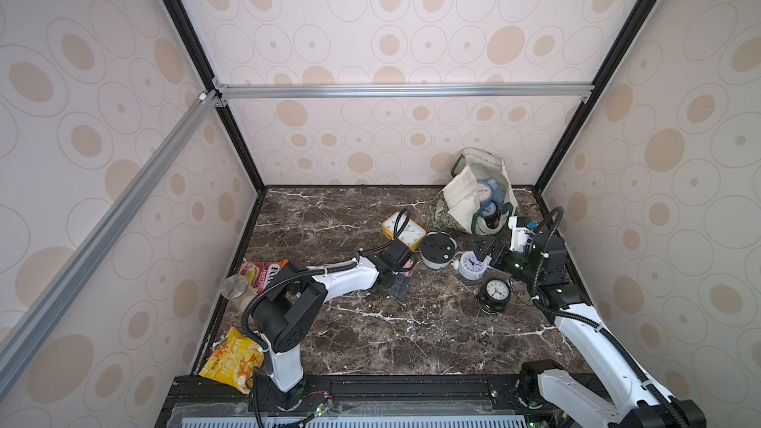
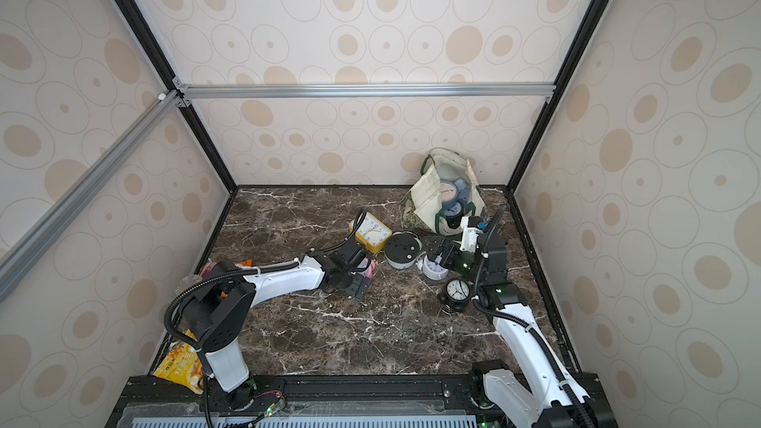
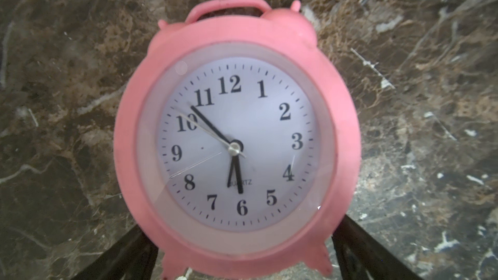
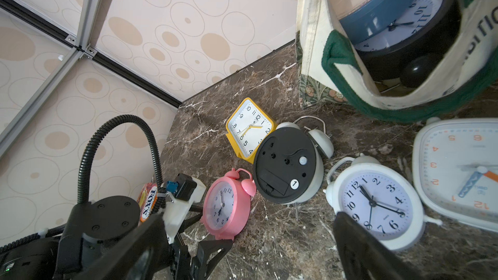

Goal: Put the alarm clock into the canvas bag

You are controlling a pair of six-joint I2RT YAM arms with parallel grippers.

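Note:
A pink twin-bell alarm clock point(image 3: 342, 140) lies face up on the table in the left wrist view. My left gripper is open, its fingers reaching in at both sides of the clock's lower end; whether they touch it cannot be told. The canvas bag point(image 1: 461, 196) stands at the back right, mouth facing forward, with several clocks inside, among them a blue one point(image 4: 381, 13) and a black one point(image 4: 446, 31). In front of the bag my right gripper point(image 1: 485, 252) stands open with nothing held, close to a white twin-bell clock point(image 4: 381, 202).
A yellow square clock point(image 1: 406, 230), a clock with a black back point(image 1: 438, 248) and a small black clock point(image 1: 495, 293) lie between the arms. A white square clock point(image 4: 461, 171) is below the bag. Snack bags point(image 1: 234, 358) sit at the left; the front middle is bare.

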